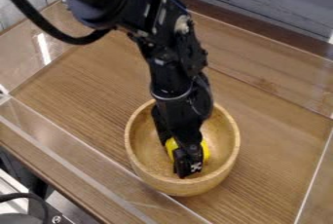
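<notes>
My black gripper (182, 148) reaches down from the top of the camera view into a round tan bowl (146, 162). Its fingers are low inside the bowl, over and around a small yellow object (170, 146), which they partly hide. Whether the fingers grip the object is unclear.
The bowl stands on a wooden table (260, 92) with a clear strip along its near left edge. The table is bare to the right and behind. A pale panelled wall is at the back, and a black cable lies at the lower left.
</notes>
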